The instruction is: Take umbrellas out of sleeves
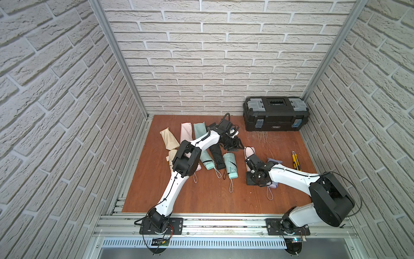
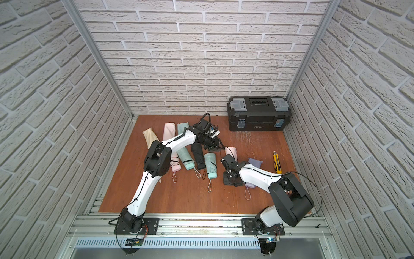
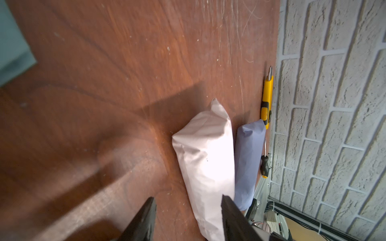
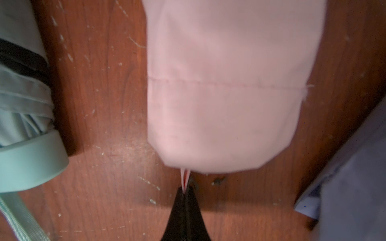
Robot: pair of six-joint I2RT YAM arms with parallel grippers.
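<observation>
A pink sleeve lies flat at right of centre, its far end pointed in the left wrist view. My right gripper is shut on a thin pink strap at its near end. My left gripper is open above the far end of that sleeve (image 3: 205,164), nothing between its fingers. A mint umbrella (image 1: 230,166) lies left of the pink sleeve; a lavender sleeve (image 3: 249,160) lies to its right. More umbrellas in mint (image 2: 186,157), pink and black (image 2: 198,157) lie further left, with loose-looking sleeves such as the beige one (image 1: 169,139) behind them.
A black toolbox (image 1: 276,118) stands at the back right. A yellow knife (image 3: 266,96) and a screwdriver (image 3: 264,164) lie near the right wall. The front middle of the table is mostly clear.
</observation>
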